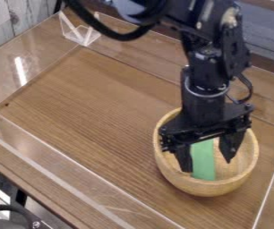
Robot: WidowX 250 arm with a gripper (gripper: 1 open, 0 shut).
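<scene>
A round wooden bowl (pixel 196 185) stands at the right of the wooden table. A green block (pixel 203 163) lies inside it, partly covered by my gripper. My black gripper (pixel 201 138) is open over the bowl, with its fingers either side of the block's upper part. Whether the fingers touch the block I cannot tell.
The wooden table (pixel 86 125) is bare to the left of the bowl. A clear plastic object (pixel 76 24) sits at the far upper left. Pale walls border the table at the back.
</scene>
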